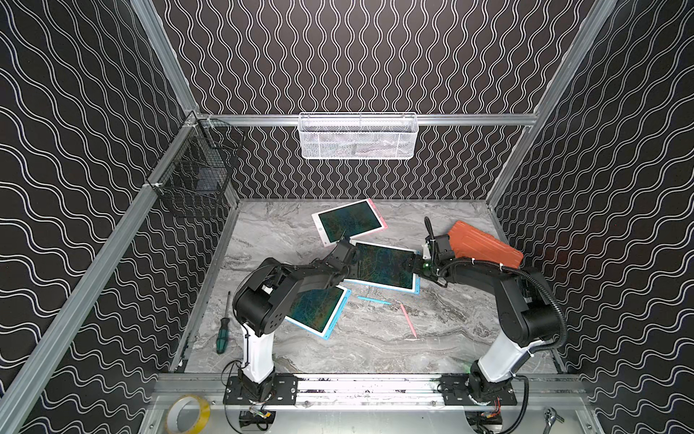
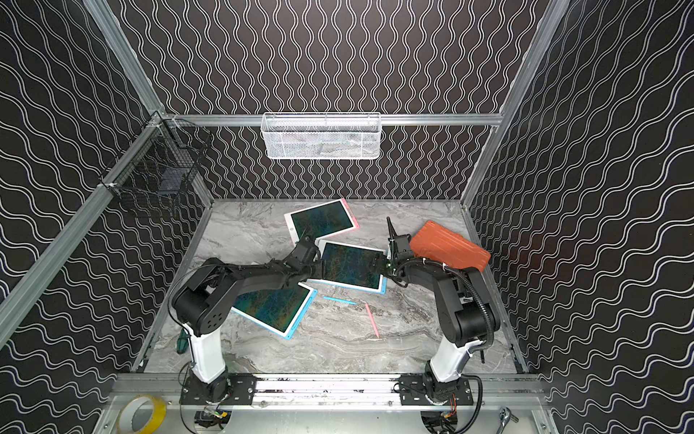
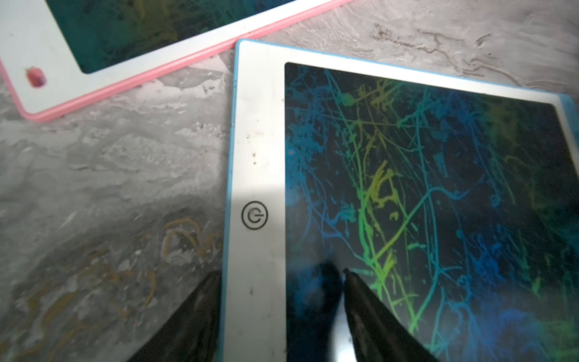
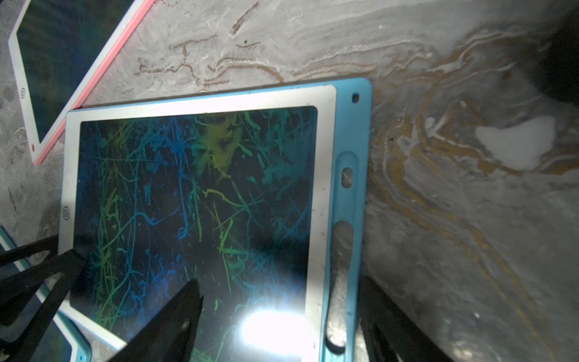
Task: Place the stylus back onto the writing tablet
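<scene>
The middle tablet (image 1: 386,266), white-framed with a blue edge, lies flat between my two grippers. In the left wrist view my left gripper is part open over the tablet's power-button end, one finger on either side of the white border. My right gripper stands open above the opposite end; its fingers are either side of the blue edge strip (image 4: 352,120), whose long stylus slot is empty. A blue stylus (image 1: 373,300) and a pink stylus (image 1: 408,320) lie on the marble surface in front of the tablet. Neither gripper shows anything held.
A pink-edged tablet (image 1: 350,221) lies behind, close to the middle one's corner. Another blue-edged tablet (image 1: 318,309) sits front left, partly under my left arm. An orange case (image 1: 483,244) is at the right, a screwdriver (image 1: 223,335) at the far left. The front right surface is clear.
</scene>
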